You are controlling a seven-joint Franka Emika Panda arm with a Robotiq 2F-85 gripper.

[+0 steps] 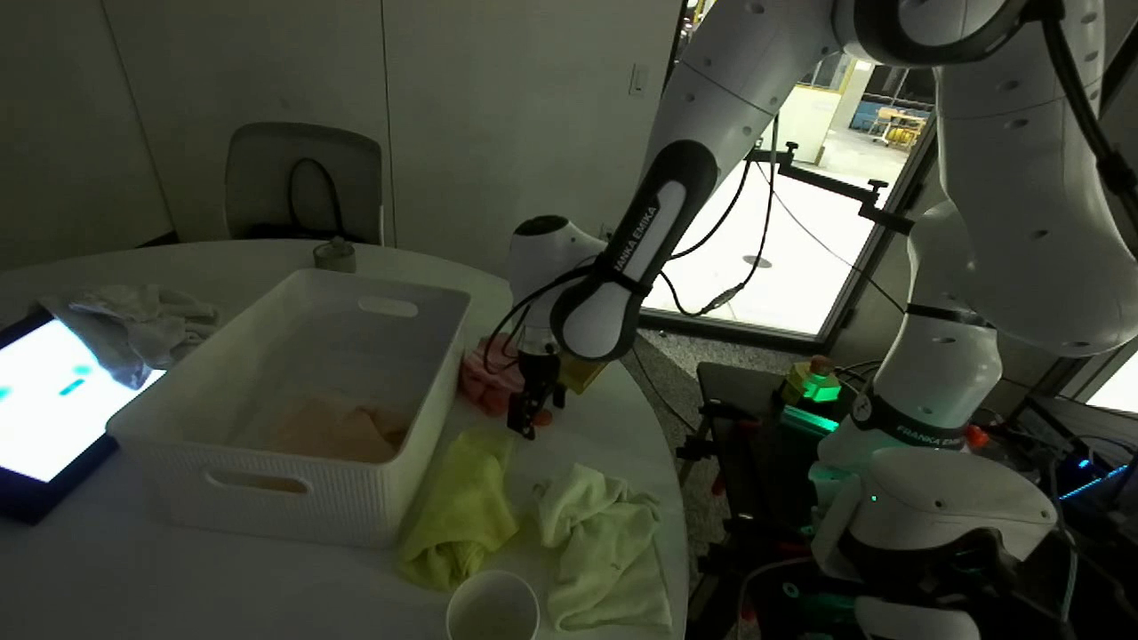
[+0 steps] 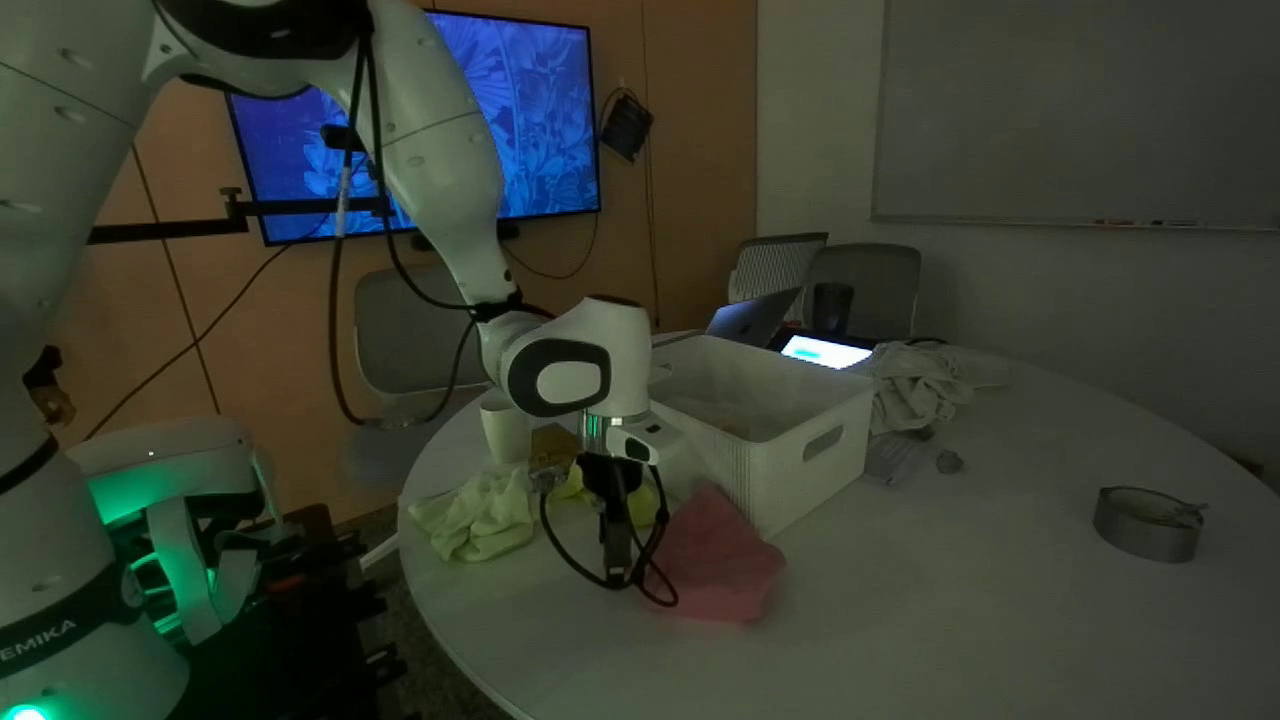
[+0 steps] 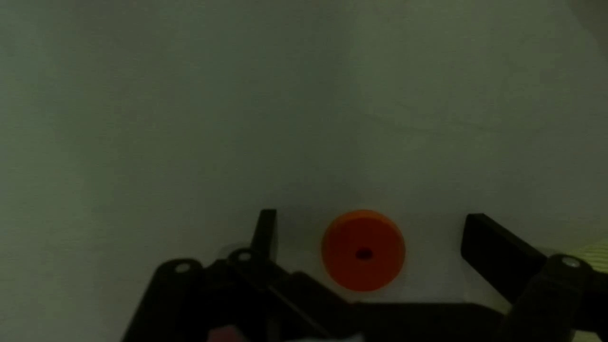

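Observation:
A small round orange-red disc (image 3: 363, 251) with a dark spot in its centre lies on the white table, seen in the wrist view between the two black fingers. My gripper is open around it, with a gap of bare table on either side of the disc. In exterior view 1 the gripper (image 1: 539, 418) reaches down close to the tabletop, and part of the disc (image 1: 543, 418) shows beside the fingers. From the other side, in exterior view 2, the gripper (image 2: 618, 558) and its cables hide the disc.
A white bin (image 1: 437, 395) with orange cloth (image 1: 336, 428) inside stands left of the gripper. Around it lie a pink cloth (image 2: 714, 558), a yellow-green cloth (image 1: 460, 507), a pale green cloth (image 1: 603, 544) and a white cup (image 1: 492, 608). The table's right side in exterior view 2 is largely clear.

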